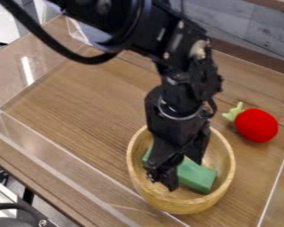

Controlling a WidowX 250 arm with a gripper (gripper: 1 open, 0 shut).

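My black gripper [169, 166] reaches down into a round wooden bowl [213, 200], its fingers open over a green block [197, 177] that lies in the bowl. The block's left part is hidden by the gripper. A red object with a green top [259, 126], like a toy tomato or pepper, lies outside the bowl to the upper right.
The wooden table [79, 106] is clear to the left of the bowl. Its left edge has dark space and clutter beyond it. A wall runs along the back.
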